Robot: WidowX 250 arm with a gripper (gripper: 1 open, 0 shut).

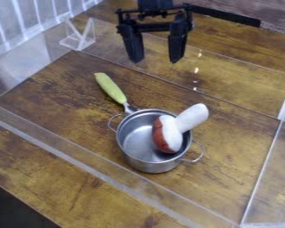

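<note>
My black gripper (156,46) hangs open at the top of the camera view, above the wooden table and behind the other objects, with nothing between its fingers. A steel pot (142,153) stands in the middle with its handles out to the sides. A white and red-brown object (171,134), like a plush toy, rests in the pot with a pale rounded end reaching over the right rim. A yellow-green handled utensil or object (110,87) lies at the pot's back left, its lower end by the rim.
Clear plastic walls (266,175) border the work area on the sides and front. A white railing lies beyond at top left. Bare wood (61,125) shows to the left and right of the pot.
</note>
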